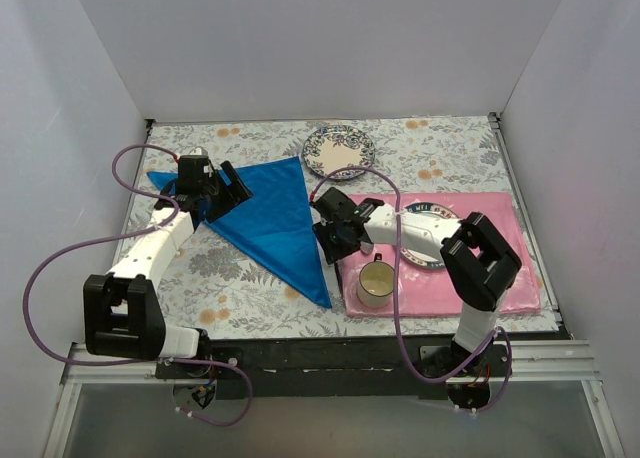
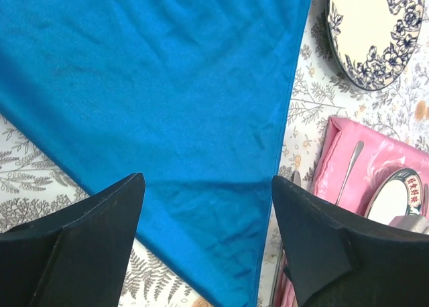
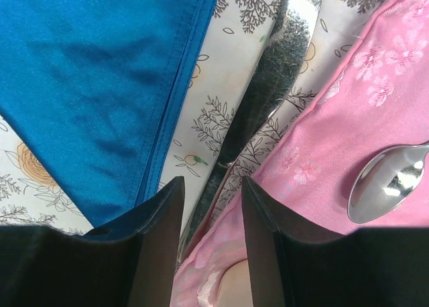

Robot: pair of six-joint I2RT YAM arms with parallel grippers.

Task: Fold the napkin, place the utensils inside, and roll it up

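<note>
A blue napkin [image 1: 265, 218], folded into a triangle-like shape, lies on the patterned table. My left gripper is open above it, nothing between its fingers. My right gripper is part open, just above a knife [image 3: 258, 92] lying in the gap between the napkin and a pink cloth [image 3: 348, 112]. A spoon [image 3: 385, 183] rests on the pink cloth.
A patterned plate [image 1: 338, 150] stands at the back. A mug [image 1: 375, 284] and another plate [image 1: 440, 214] sit on the pink cloth at right. The front left of the table is clear.
</note>
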